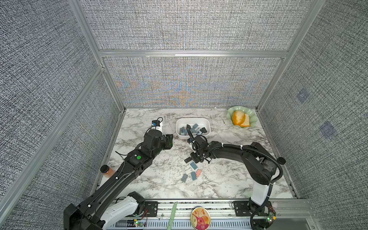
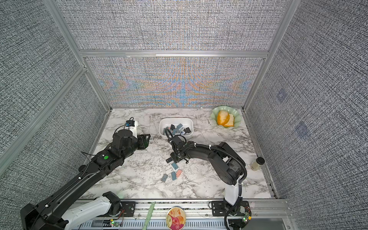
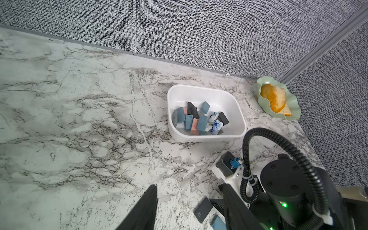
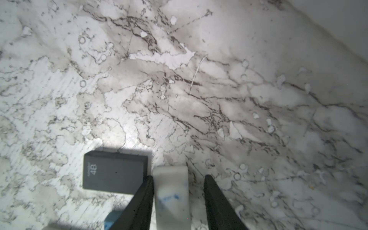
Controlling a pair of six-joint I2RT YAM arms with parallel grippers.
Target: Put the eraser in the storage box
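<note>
The white storage box (image 3: 207, 136) at the back centre holds several erasers. Loose erasers lie in front of it: a dark 4B one (image 4: 115, 172), a blue one (image 1: 193, 166), a pink one (image 1: 198, 172). My right gripper is low over the table, open, its fingers either side of a white eraser (image 4: 171, 178), the left finger beside or against it. My left gripper hangs higher, left of the box, open with nothing seen between its fingers.
A green dish (image 1: 230, 117) with bread stands at the back right. Jars (image 2: 257, 164) stand at both sides. The left part of the tabletop in the left wrist view is clear.
</note>
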